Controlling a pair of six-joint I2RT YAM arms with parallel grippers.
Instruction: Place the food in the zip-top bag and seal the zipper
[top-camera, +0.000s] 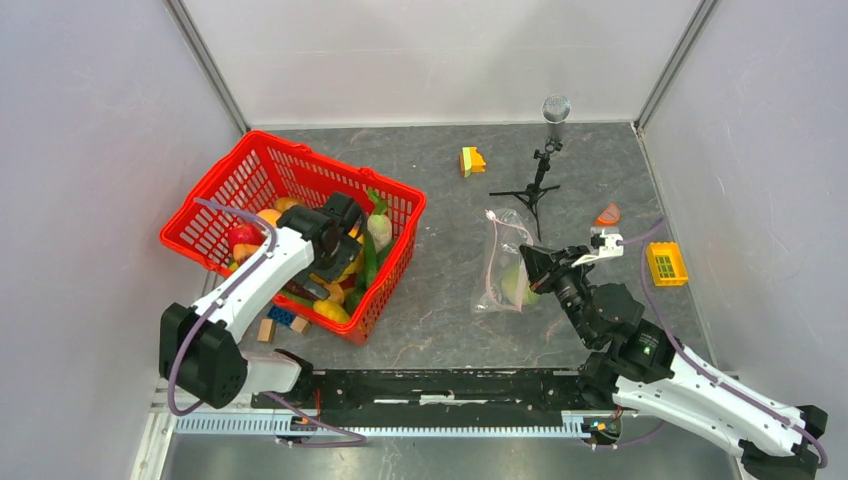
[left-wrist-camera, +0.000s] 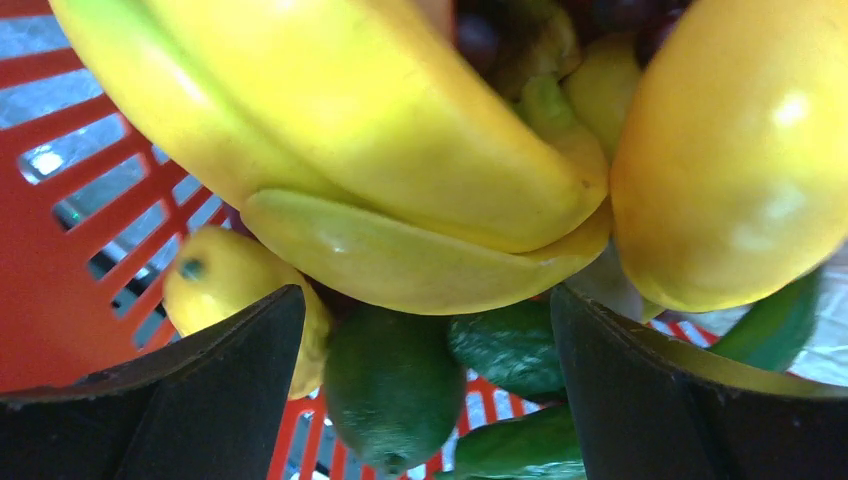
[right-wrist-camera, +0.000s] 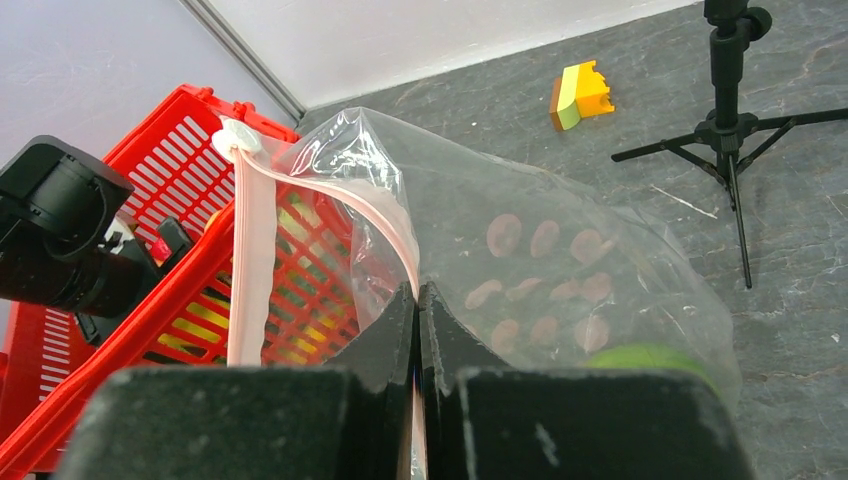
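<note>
The clear zip top bag (top-camera: 497, 262) stands in the middle of the table, its mouth partly spread. A green food piece (right-wrist-camera: 645, 357) lies low inside it. My right gripper is shut on one pink zipper edge of the bag; the white slider (right-wrist-camera: 237, 137) sits at the far corner. Over the red basket (top-camera: 318, 172), my left gripper is open, its fingers (left-wrist-camera: 225, 385) apart above the food. Yellow bananas (left-wrist-camera: 400, 120) fill the left wrist view just ahead of the fingertips, with a green avocado-like piece (left-wrist-camera: 392, 385) below.
A black tripod (top-camera: 538, 185) stands behind the bag. Toy blocks (top-camera: 471, 161) lie at the back, and a small yellow basket (top-camera: 667, 263) is at the right. Wooden and blue blocks (top-camera: 282, 315) lie before the red basket. Between basket and bag, the table is clear.
</note>
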